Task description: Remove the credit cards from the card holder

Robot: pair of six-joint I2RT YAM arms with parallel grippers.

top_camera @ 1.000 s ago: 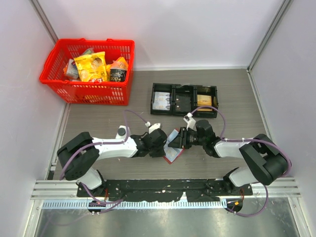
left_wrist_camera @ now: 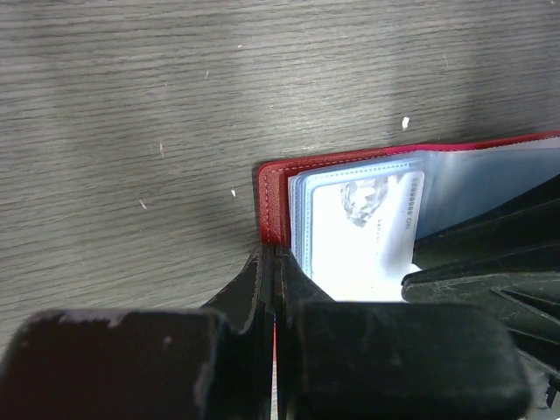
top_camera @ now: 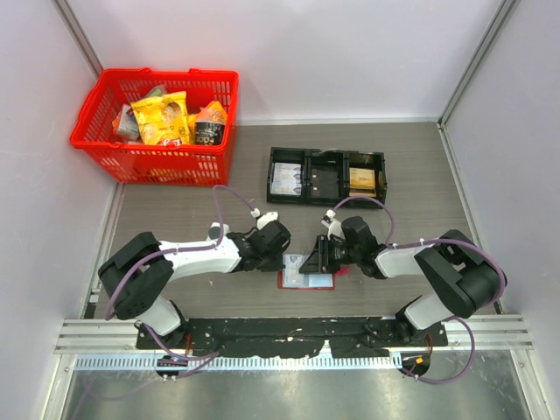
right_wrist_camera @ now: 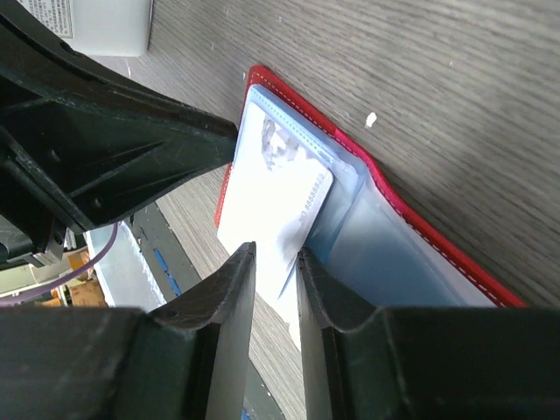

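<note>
A red card holder [top_camera: 306, 286] lies open on the table between my grippers, a stack of white cards [left_wrist_camera: 363, 227] in its clear sleeves. My left gripper is shut at the holder's red edge beside the cards. My right gripper has its fingertips on the card stack [right_wrist_camera: 267, 184], a narrow gap between them; whether a card is between them I cannot tell. In the left wrist view its black fingers [left_wrist_camera: 472, 236] lie over the right part of the holder.
A black three-compartment tray [top_camera: 325, 179] stands behind the holder. A red basket [top_camera: 179, 162] of snack bags is at the back left. A white object [top_camera: 215, 229] sits behind my left arm. The wooden table is clear at the sides.
The card holder has turned from slanted to roughly square with the table's front edge. The left gripper has moved slightly left and back; the right has shifted a little.
</note>
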